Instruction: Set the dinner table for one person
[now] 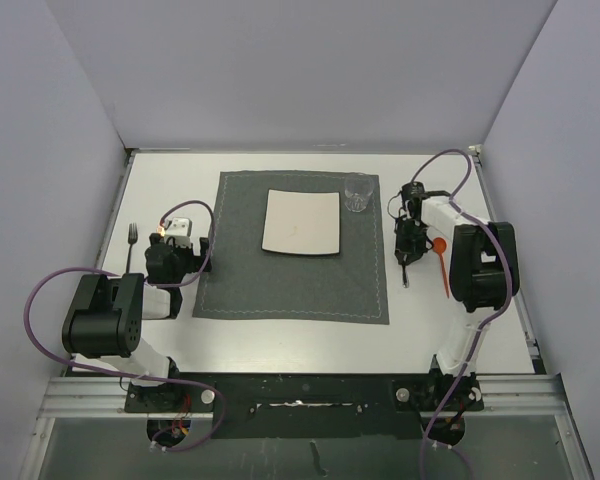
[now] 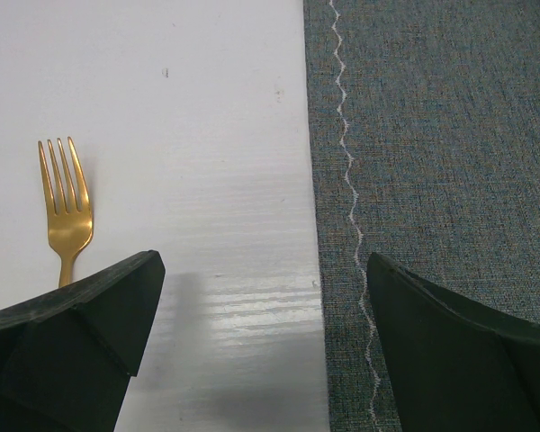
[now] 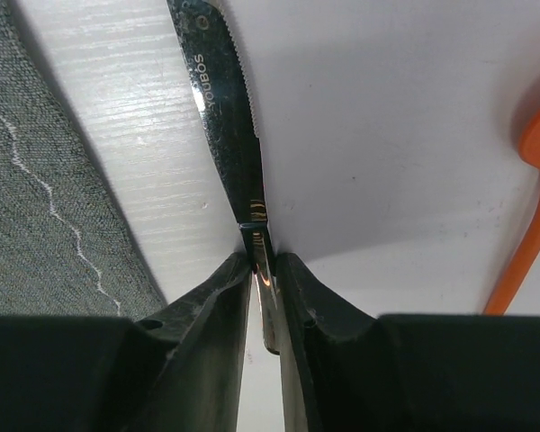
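Observation:
A dark knife point(image 3: 225, 108) lies on the white table to the right of the grey placemat point(image 1: 290, 290), blade away from the robot. Around its handle stand the fingertips of my right gripper, one close on each side; whether both press on it I cannot tell. From above, the right gripper point(image 1: 412, 240) hides the knife's middle. My left gripper is open over the mat's left edge, empty. To its left lies a gold fork point(image 2: 69, 229). A pale square plate point(image 1: 301, 220) and a clear glass point(image 1: 358, 192) rest on the mat.
An orange spoon point(image 1: 444, 268) lies right of the knife, close beside the right gripper. The front half of the mat is bare, and the table strip point(image 1: 280, 345) in front of it is clear. Walls stand at the back and both sides.

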